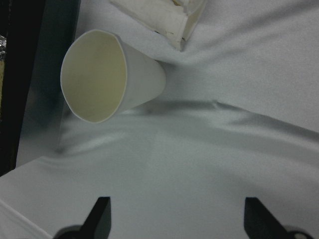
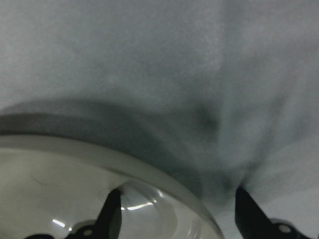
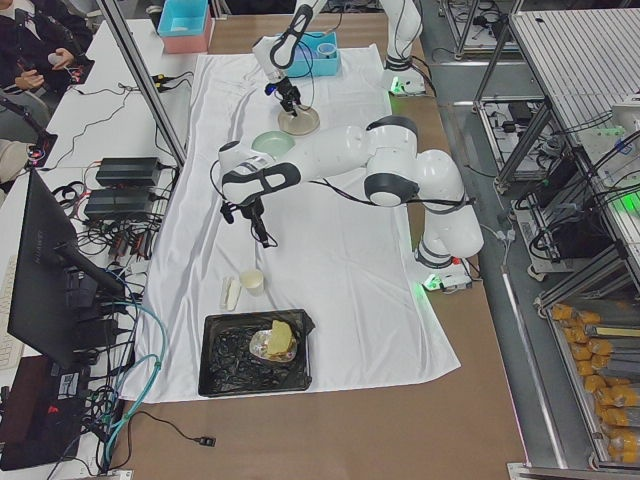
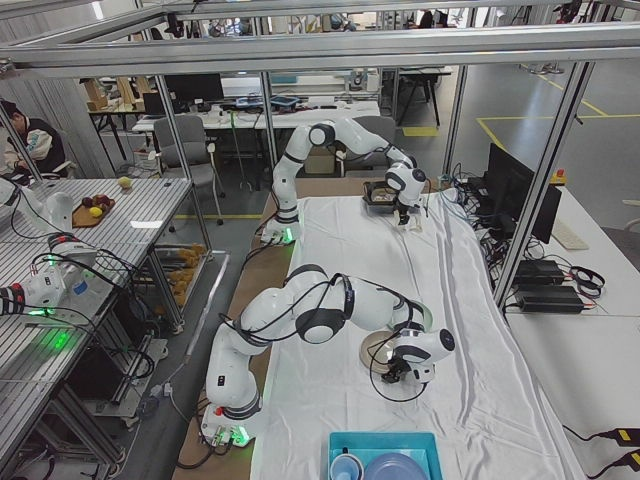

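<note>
My left gripper is open above the cloth, with a cream paper cup point(image 1: 144, 79) upright ahead of it and a white folded item point(image 1: 154, 12) beyond. My right gripper is open at the rim of a round beige plate point(image 2: 65, 169), one finger over the inside and the other outside. In the camera left view, a pale green dish point(image 3: 272, 141) lies nearer than that plate, partly hidden behind the left arm.
A black tray point(image 3: 225, 365) with food on foil stands at the near end of the white cloth. A blue bin point(image 4: 420, 450) with dishes sits at the opposite end. The middle of the cloth is largely clear.
</note>
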